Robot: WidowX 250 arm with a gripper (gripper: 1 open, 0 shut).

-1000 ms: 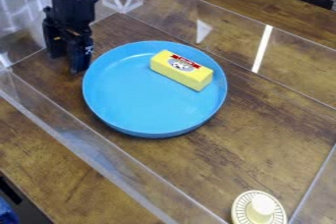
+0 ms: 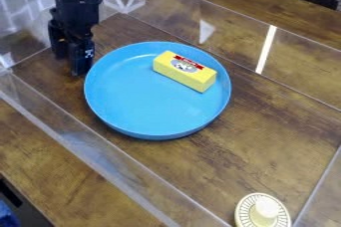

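A black robot gripper (image 2: 74,50) hangs at the upper left, pointing down beside the left rim of a blue plate (image 2: 140,107). Its dark fingers are hard to make out against the wood. A yellow box (image 2: 186,73) with a small printed label lies on the upper right part of the plate, apart from the gripper.
A round cream object (image 2: 262,211) sits at the bottom right. Clear plastic panels cross the wooden surface (image 2: 266,131) at left, bottom and right. Bare wood lies right of the plate and below it.
The gripper and its arm have shifted slightly over the last second at the upper left. The plate and yellow box look unchanged.
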